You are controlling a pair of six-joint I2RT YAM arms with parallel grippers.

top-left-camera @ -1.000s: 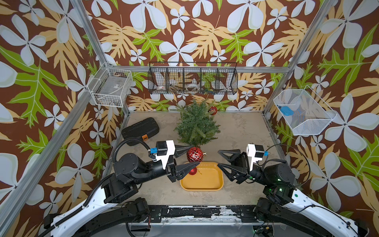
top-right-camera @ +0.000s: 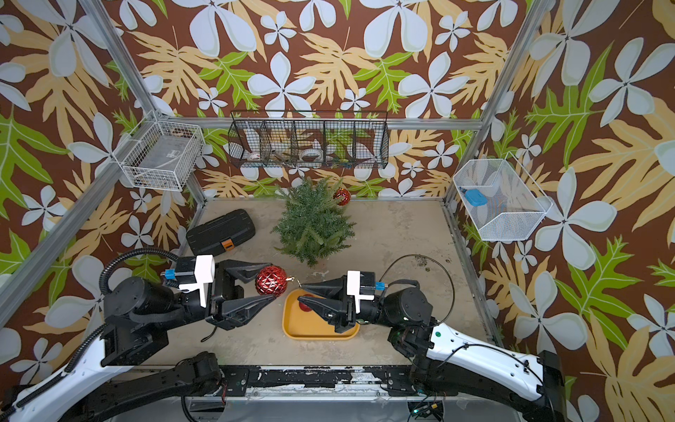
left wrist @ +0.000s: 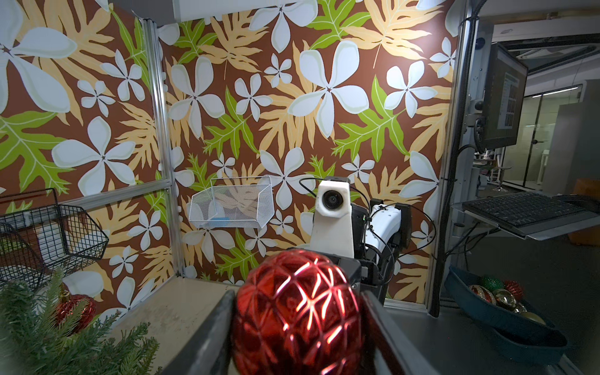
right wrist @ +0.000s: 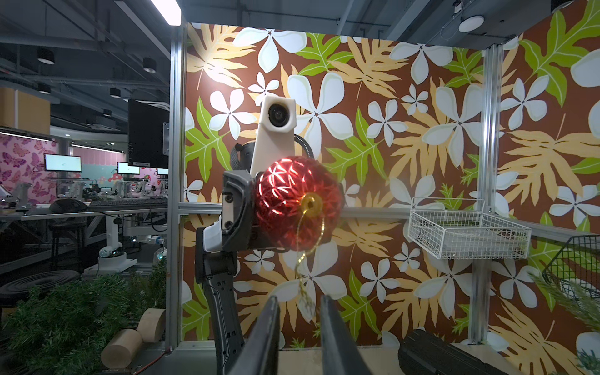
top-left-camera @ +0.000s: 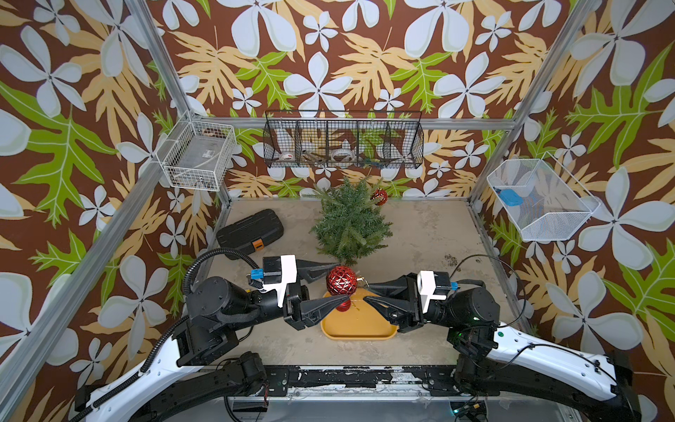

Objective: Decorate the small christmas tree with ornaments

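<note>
My left gripper (top-left-camera: 341,282) is shut on a shiny red ball ornament (left wrist: 298,312), held above the tray. The ball's gold cap faces my right gripper, and a gold cord loop (right wrist: 302,257) hangs down from it. In the right wrist view the right fingers stand part open, with a gap between them; the cord's lower end appears between their tips, and whether they touch it is unclear. Behind the grippers stands the small green tree (top-left-camera: 349,221), with one red ornament (top-left-camera: 379,196) at its back right. Another red ornament (top-right-camera: 305,304) lies in the orange tray (top-left-camera: 358,333).
A black case (top-left-camera: 250,232) lies left of the tree. Wire baskets hang on the walls: black at the back (top-left-camera: 343,144), white on the left (top-left-camera: 199,154) and right (top-left-camera: 541,200). Table right of the tree is clear.
My right gripper has moved left to the ball's cord and its fingers have drawn closer together.
</note>
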